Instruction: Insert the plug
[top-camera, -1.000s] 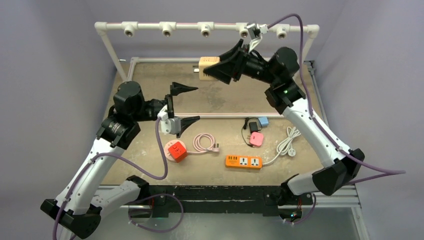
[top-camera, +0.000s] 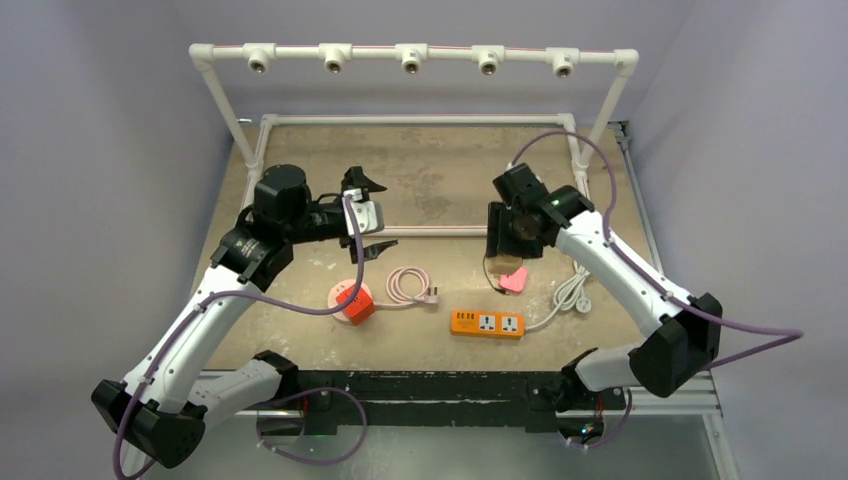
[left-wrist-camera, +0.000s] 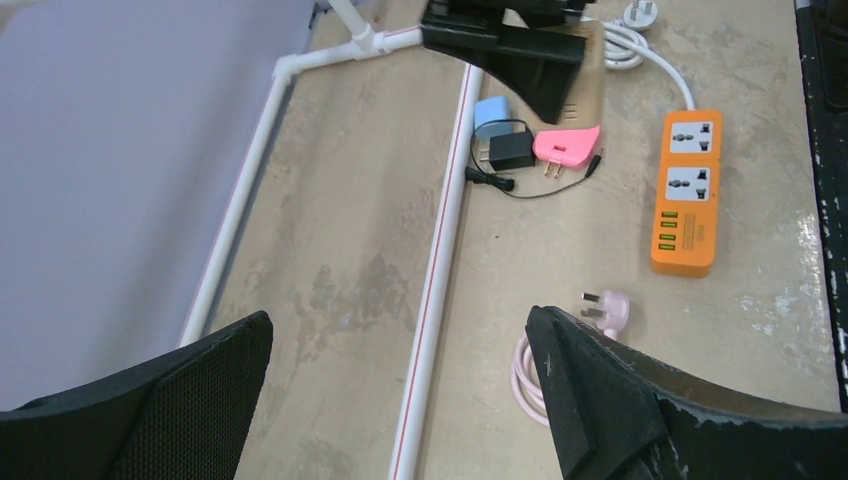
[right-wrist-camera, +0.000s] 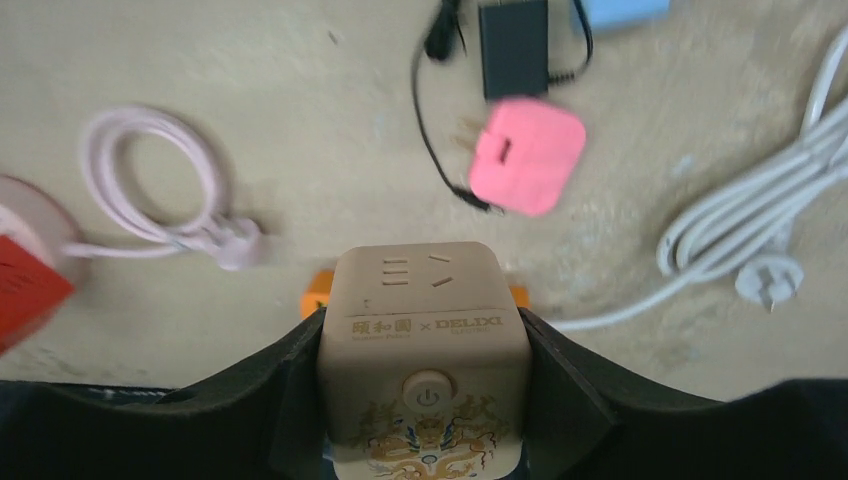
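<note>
My right gripper is shut on a beige socket cube adapter (right-wrist-camera: 424, 360) with slots and a power button, held pointing down. In the top view it hangs over the pink adapter (top-camera: 512, 283). An orange power strip (top-camera: 487, 322) lies nearer the front, partly hidden behind the cube in the right wrist view. My left gripper is open and empty, hanging over the board at the left in the top view.
A black adapter (left-wrist-camera: 511, 150) and blue adapter (left-wrist-camera: 492, 117) lie beside the pink one. A white coiled cord (right-wrist-camera: 720, 230), a pink cord (top-camera: 404, 282) and a red cube (top-camera: 356, 308) are around. A white pipe (left-wrist-camera: 437, 250) crosses the board.
My right arm has swung down and toward the front with the cube, turning it from sideways to downward. My left wrist has turned slightly.
</note>
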